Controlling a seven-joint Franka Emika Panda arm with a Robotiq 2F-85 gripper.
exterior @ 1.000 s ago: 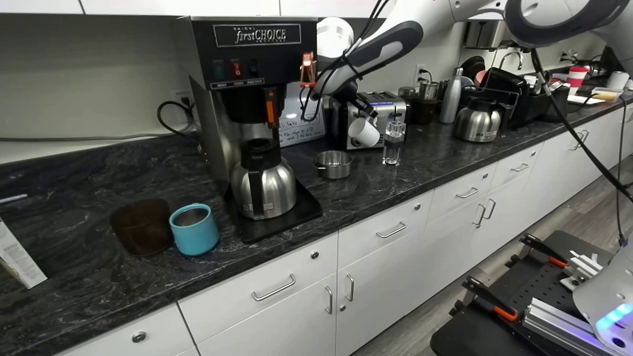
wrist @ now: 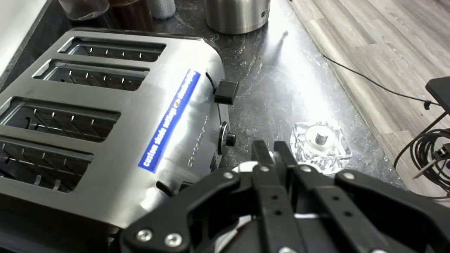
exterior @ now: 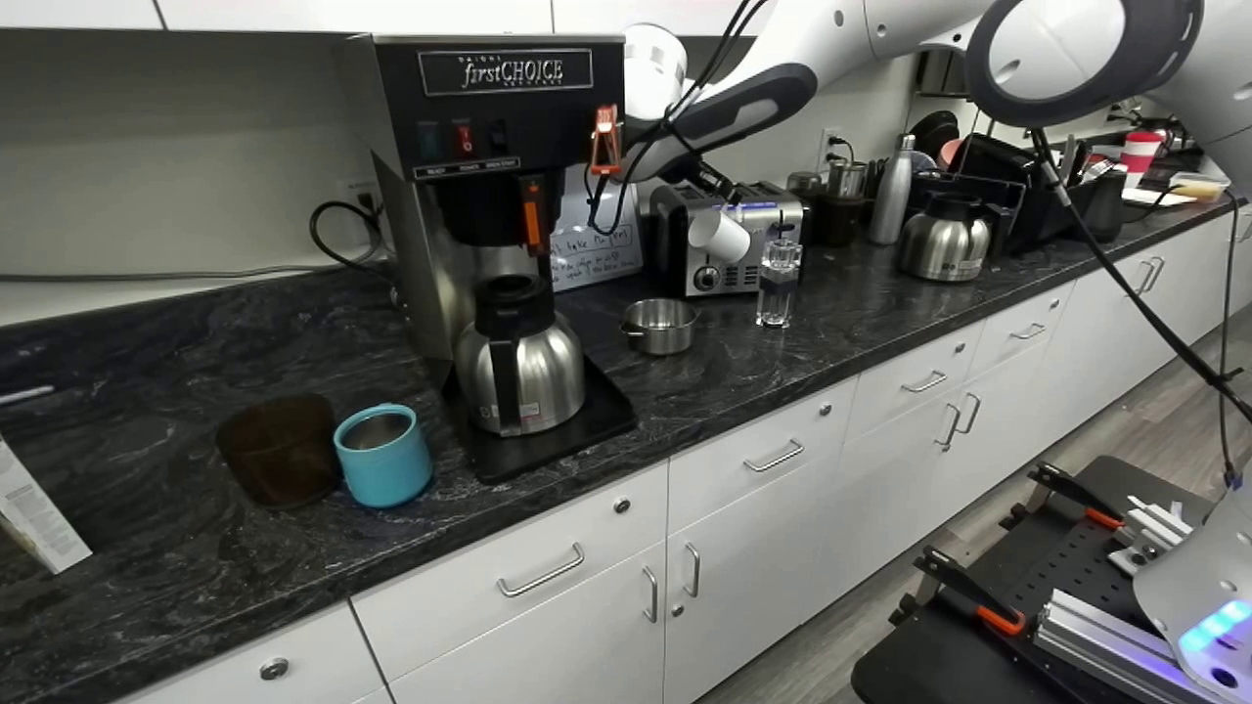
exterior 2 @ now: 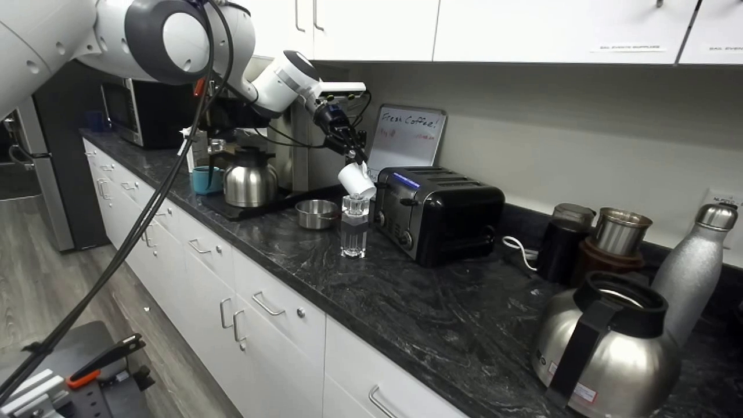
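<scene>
A white mug (exterior: 718,236) hangs tilted in the air in front of the toaster, with my gripper (exterior: 730,198) shut on it. In exterior view 2 the mug (exterior 2: 356,180) is above the counter, close to the top of a clear glass-like bottle (exterior 2: 353,230); whether they touch I cannot tell. The wrist view has my gripper with its fingers close together and white parts of the mug (wrist: 249,166) showing beneath and beside them. Most of the mug is hidden there. To the right of the fingers stands the clear bottle (wrist: 321,145), upright on the counter.
The silver toaster (exterior: 751,241) is just behind the mug. A small metal pot (exterior: 659,327) and the coffee maker (exterior: 499,117) with its carafe (exterior: 552,370) stand to the left in exterior view 1.
The mug has risen a little in exterior view 1, together with my gripper and arm. Its tilt looks much the same. The bottle and pot have stayed in place.
</scene>
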